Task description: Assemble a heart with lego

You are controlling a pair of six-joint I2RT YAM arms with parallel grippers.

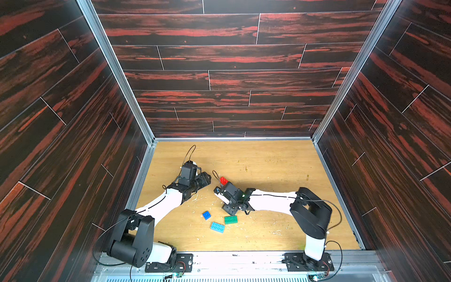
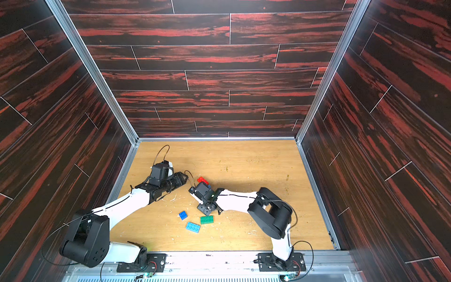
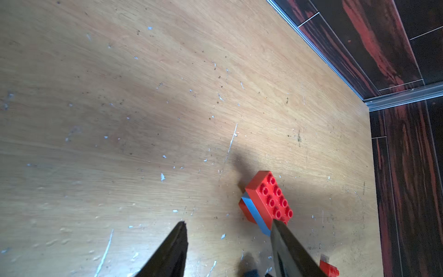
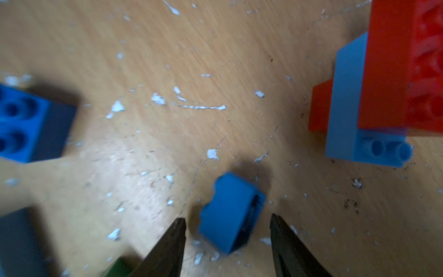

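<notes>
The dark blue 2x2 brick (image 4: pixel 226 214) rests on its side in the right wrist view, studs to the left and hollow underside to the right. My right gripper stands open over it, a finger to each side and neither visibly touching. From above, the right arm hides this brick. A stack of red and blue bricks stands on the table; its red top brick (image 4: pixel 408 69) is at the right edge of the right wrist view. My left gripper is open and empty, left of the stack, with one finger overlapping it in the view.
Another blue 2x2 brick (image 1: pixel 206 215), a light blue brick (image 1: pixel 217 227) and a green brick (image 1: pixel 230 219) lie at the front. A small red brick (image 3: pixel 328 268) shows at the left wrist view's lower edge. The table's back and right are clear.
</notes>
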